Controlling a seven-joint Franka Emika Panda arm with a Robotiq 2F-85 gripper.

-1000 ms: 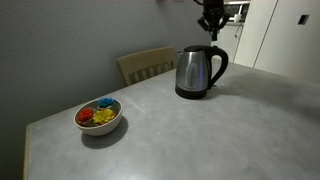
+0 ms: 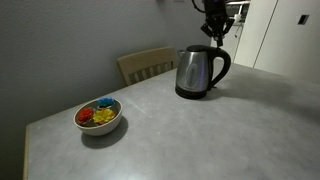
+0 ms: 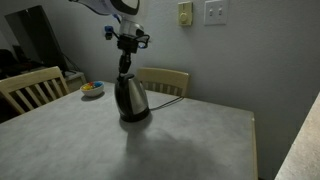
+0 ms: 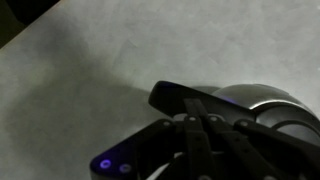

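Note:
A silver and black electric kettle (image 2: 193, 73) stands upright on the grey table, its black handle (image 2: 221, 68) on the right side in exterior view 1. My gripper (image 2: 219, 43) points down just above the top of the handle, fingers together. In exterior view 2 the gripper (image 3: 124, 69) is over the kettle (image 3: 138, 98), close to its top. From the wrist view, the black handle (image 4: 174, 97) reaches out past the shut fingertips and the round silver body (image 4: 262, 95) lies to the right. Nothing shows between the fingers. Whether they touch the handle, I cannot tell.
A white bowl (image 2: 99, 129) with red, yellow and blue items stands toward the left in exterior view 1. One wooden chair (image 2: 146, 65) is behind the table, another (image 3: 32, 88) at the left in exterior view 2. The front of the table (image 2: 190, 140) is clear.
My gripper has come down a little and shifted slightly right in exterior view 1, nearer the handle top. The kettle and bowl have not moved.

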